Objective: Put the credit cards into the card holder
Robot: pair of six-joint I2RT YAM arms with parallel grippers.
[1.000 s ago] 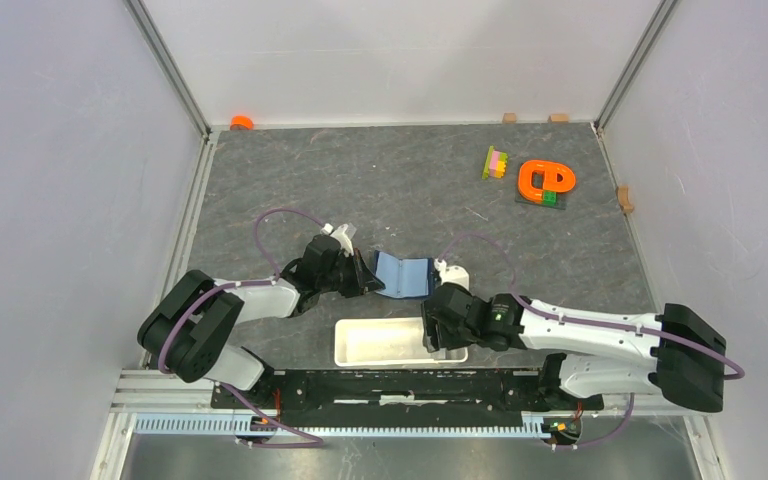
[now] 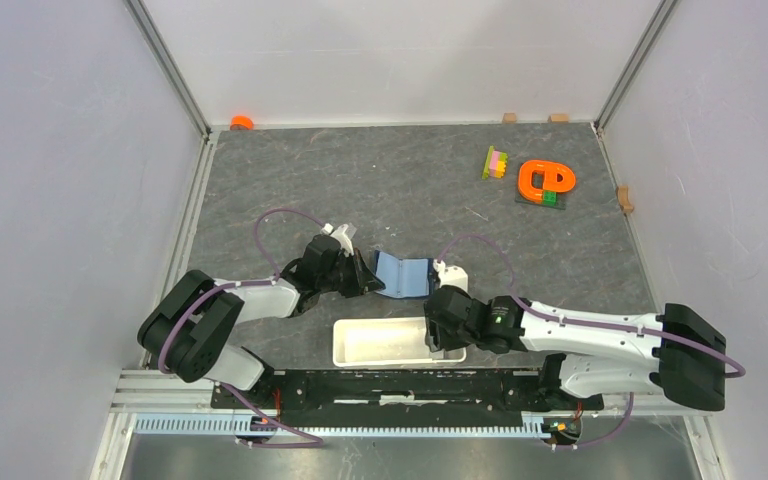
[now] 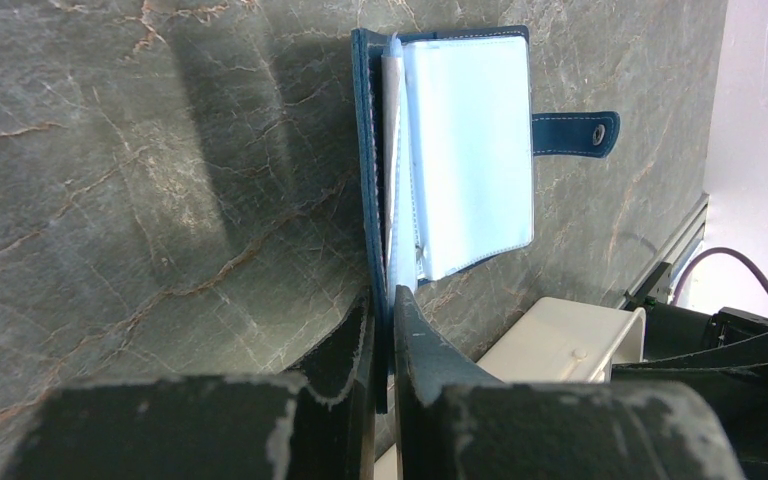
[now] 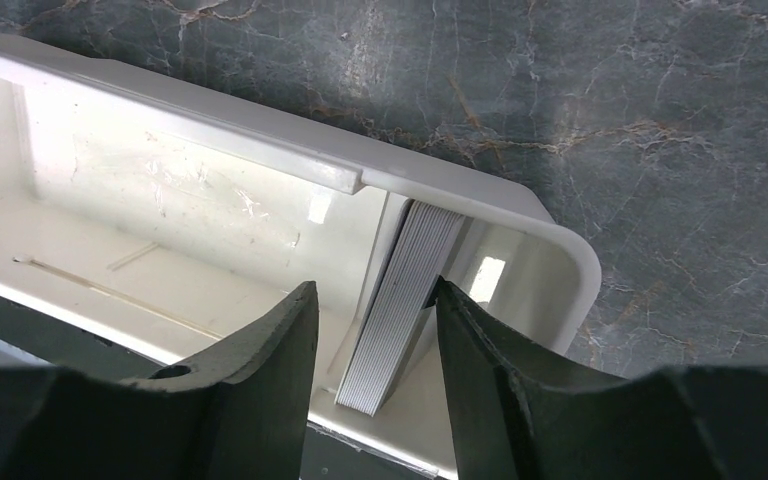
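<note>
The card holder lies open on the table in the top view, a blue cover around pale clear sleeves. My left gripper is shut on one edge of its cover. In the right wrist view a stack of grey-edged cards stands on edge in the white tray, towards its right end. Low over that end, my right gripper is part open with its fingers on either side of the stack. The right fingertip is very close to the cards; contact is unclear.
The tray's left part is empty. An orange toy and small coloured blocks are far back on the right, and an orange piece is at the back left. The table's middle is clear.
The tray sits a touch further left. The left arm and card holder have stayed still.
</note>
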